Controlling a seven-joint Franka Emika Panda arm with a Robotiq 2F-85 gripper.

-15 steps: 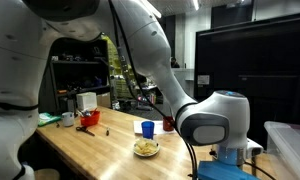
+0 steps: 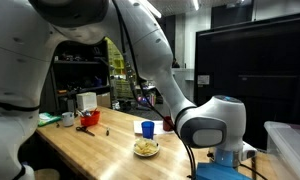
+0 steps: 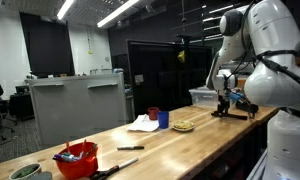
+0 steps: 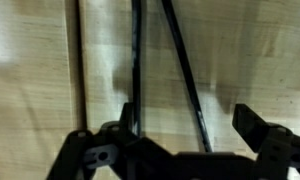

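Observation:
In the wrist view my gripper stands open low over the wooden table, its dark fingers (image 4: pixel 258 130) well apart. Two thin black strips, perhaps cables, show on or above the wood: the left strip (image 4: pixel 137 60) runs down to the left finger, and the slanted strip (image 4: pixel 183 62) passes between the fingers. Neither is gripped. Exterior view 1 has the wrist over the table's right part, with the fingertips out of sight. From the other exterior view, the gripper is small and dark at the far right, its details hard to tell.
A yellowish plate or bowl (image 2: pixel 146 147), a blue cup (image 2: pixel 148 129) and a red container (image 3: pixel 153 114) stand mid-table. Near the opposite end are a red bin (image 3: pixel 77 160) and black-handled tools (image 3: pixel 115 168). A clear plastic bin (image 3: pixel 203 97) is behind the arm. Bare wood lies between.
The wrist has sunk slightly in exterior view 1 over the last second. The plate, cup and other table items stay where they were.

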